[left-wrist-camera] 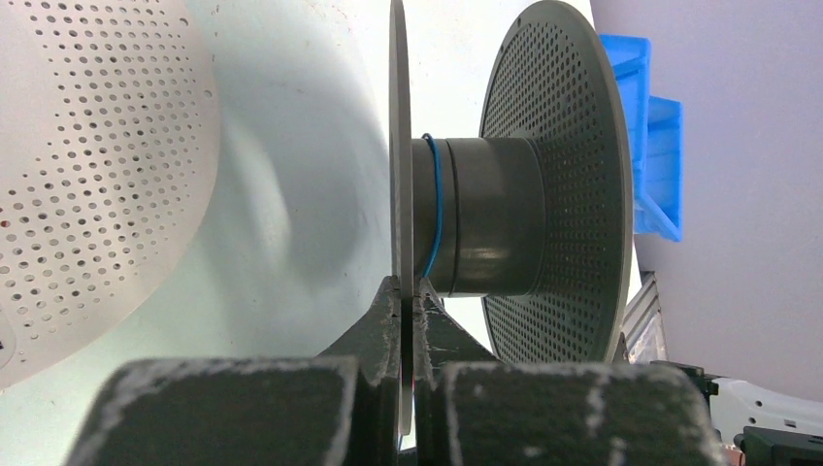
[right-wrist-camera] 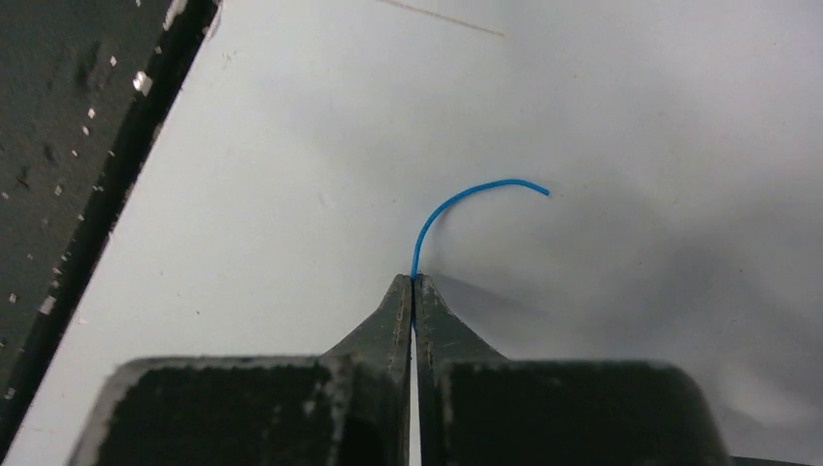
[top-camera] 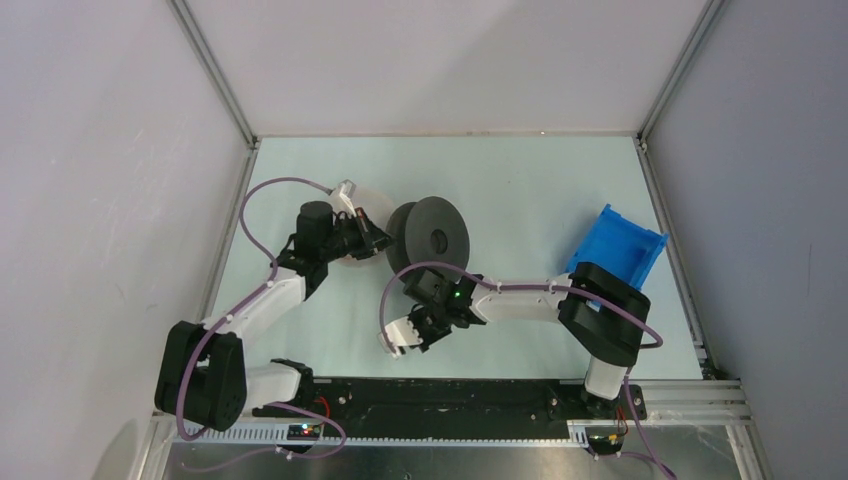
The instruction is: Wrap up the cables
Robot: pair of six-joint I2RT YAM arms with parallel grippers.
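Note:
A dark grey spool [top-camera: 445, 218] stands on its side on the white table, with blue cable [left-wrist-camera: 437, 199] looped round its core [left-wrist-camera: 495, 214]. My left gripper [top-camera: 380, 240] is shut at the spool's left flange [left-wrist-camera: 400, 116], whose thin edge runs between or just over its fingertips. My right gripper [top-camera: 418, 335] is low over the table near the front edge, shut on the blue cable [right-wrist-camera: 485, 184], whose curved free end lies beyond the fingertips. The top view hides that cable under the arm.
A white perforated disc [top-camera: 360, 195] [left-wrist-camera: 97, 194] lies left of the spool. A blue bin [top-camera: 610, 240] stands at the right. The table [top-camera: 510, 180] is clear behind the spool. A dark strip [right-wrist-camera: 58, 146] borders the front.

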